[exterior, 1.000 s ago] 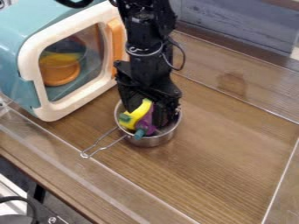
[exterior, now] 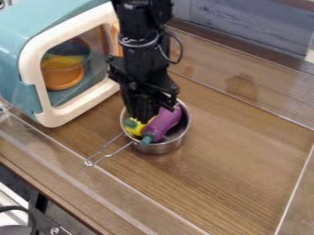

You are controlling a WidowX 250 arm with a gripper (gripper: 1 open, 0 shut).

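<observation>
A steel pot (exterior: pixel 170 145) with a wire handle sits on the wooden counter, holding a purple eggplant-like toy (exterior: pixel 164 123) and a yellow toy (exterior: pixel 136 127) with a green end. The black gripper (exterior: pixel 145 108) is down over the left rear of the pot, just above the yellow toy; its fingertips are partly hidden and nothing shows held between them.
A light blue toy microwave (exterior: pixel 37 92) with a white-framed door and an orange bowl (exterior: pixel 61 70) inside stands at the left. The counter (exterior: pixel 240 165) to the right is clear; a wall is behind.
Since a second ago the arm has shifted left and the gripper off the pot's right side, uncovering the purple toy. The yellow toy now sits lower in the pot.
</observation>
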